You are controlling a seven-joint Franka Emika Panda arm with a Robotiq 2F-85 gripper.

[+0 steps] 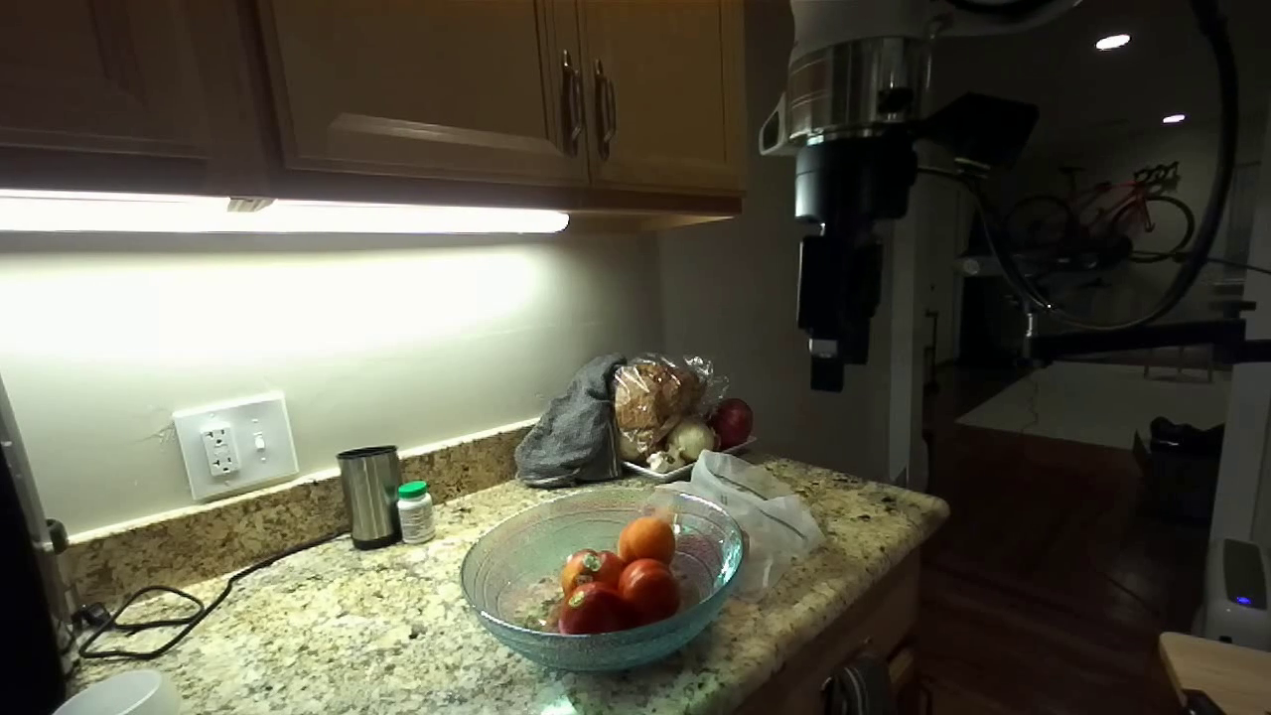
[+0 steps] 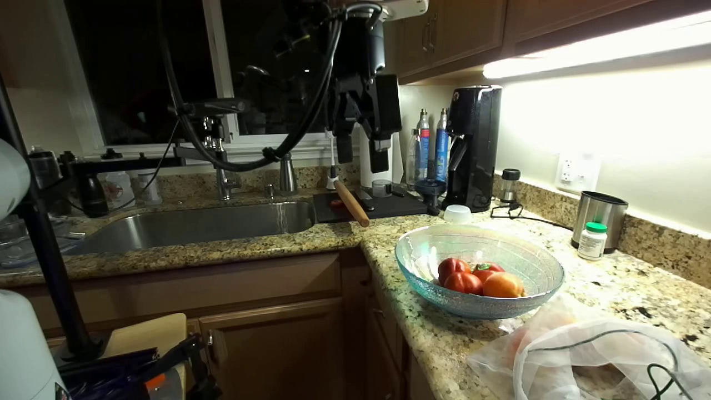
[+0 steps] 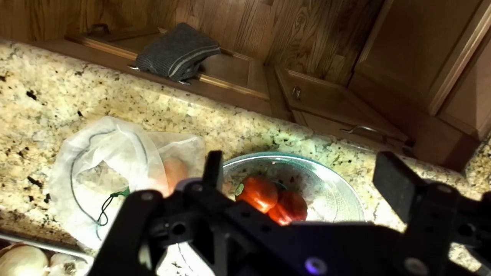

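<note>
My gripper is open, its two dark fingers spread wide and nothing between them. It hangs high above the counter, well clear of everything on it, as exterior view 1 shows the gripper point(image 1: 840, 363) pointing down. A pale green glass bowl point(image 1: 512, 638) stands on the granite counter with several red and orange fruits point(image 1: 649, 586) grouped inside. From the wrist, the bowl point(image 3: 331, 179) appears beyond and between the fingers, with two red fruits point(image 3: 257, 194) showing; my gripper body hides the others. Beside the bowl lies a white mesh bag point(image 2: 586, 360) with something orange-pink inside.
A steel cup point(image 1: 371, 495) and a green-capped bottle point(image 1: 416, 514) stand near the wall. Behind the bag are a grey cloth point(image 1: 578, 429) and a tray with onions point(image 1: 691, 440). Upper cabinets point(image 1: 429, 83) overhang the counter; a black soda maker point(image 2: 474, 146) stands in the corner.
</note>
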